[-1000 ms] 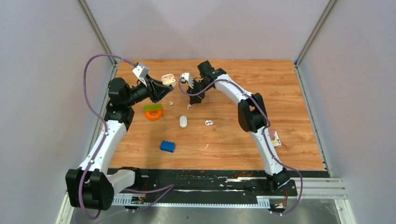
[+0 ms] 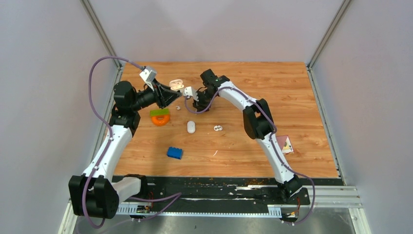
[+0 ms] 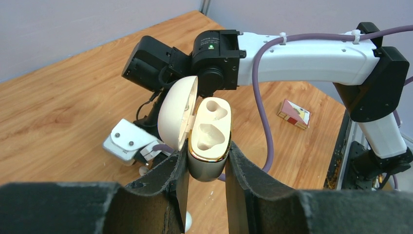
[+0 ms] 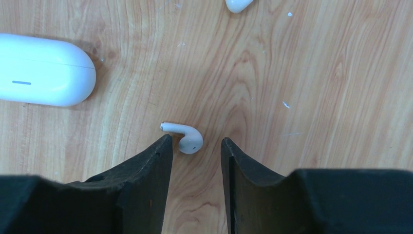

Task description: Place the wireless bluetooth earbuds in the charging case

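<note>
My left gripper holds the open charging case point(image 3: 210, 131) upright, its lid raised and both slots empty; in the top view the case point(image 2: 176, 85) is at the back left. My right gripper points down with fingers apart over an earbud point(image 4: 191, 142), which lies on the table between and just beyond the fingertips. A second white piece point(image 4: 238, 4), cut off by the edge, lies farther away in the right wrist view, and a white closed-looking case point(image 4: 46, 68) lies at its left.
On the table point(image 2: 234, 156) are an orange ring point(image 2: 160, 120) with a green block, a blue brick point(image 2: 175, 152), a small white object point(image 2: 217, 127) and a card box point(image 2: 286, 144) at the right. The front middle is mostly clear.
My right gripper has moved slightly left and toward the front in the top view. The left arm holding the case has barely moved.
</note>
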